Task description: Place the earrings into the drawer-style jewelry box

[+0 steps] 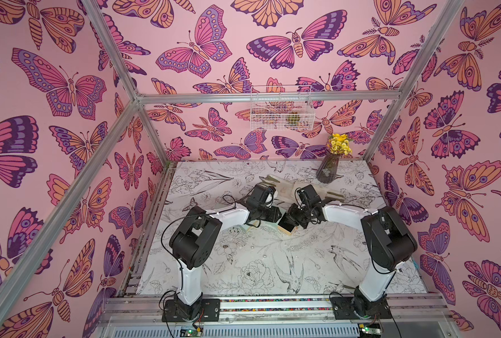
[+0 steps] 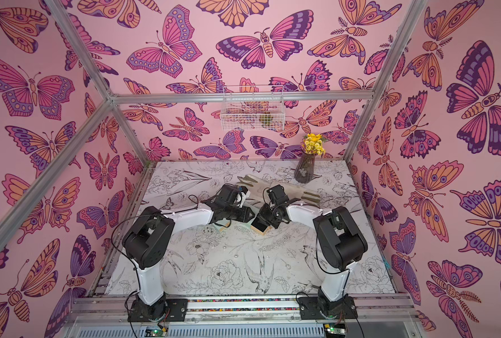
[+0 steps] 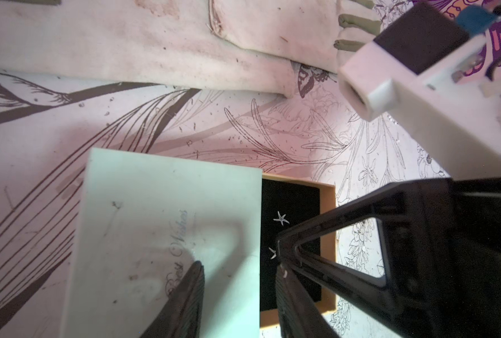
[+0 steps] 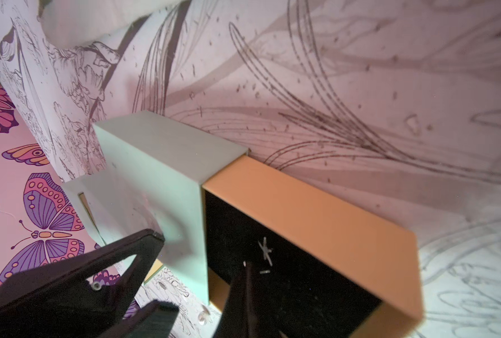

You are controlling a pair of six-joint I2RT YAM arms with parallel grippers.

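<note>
The jewelry box has a pale green sleeve (image 3: 149, 225) with lettering and a wood-coloured drawer (image 4: 318, 225) standing part way out. Two small silver starfish earrings lie on the drawer's black lining; in the right wrist view one earring (image 4: 265, 250) shows clearly. My left gripper is shut on the sleeve near its drawer end, whose edge shows between the fingers; the exact contact is hidden. Over the open drawer is my right gripper, shut, with nothing seen held. Its dark finger (image 3: 318, 231) partly covers the lining in the left wrist view.
Behind the box a beige cloth (image 2: 261, 188) lies spread on the table. A vase of yellow flowers (image 1: 329, 163) stands at the back right. A pale object (image 4: 87, 197) sits beyond the sleeve. The front of the table is clear.
</note>
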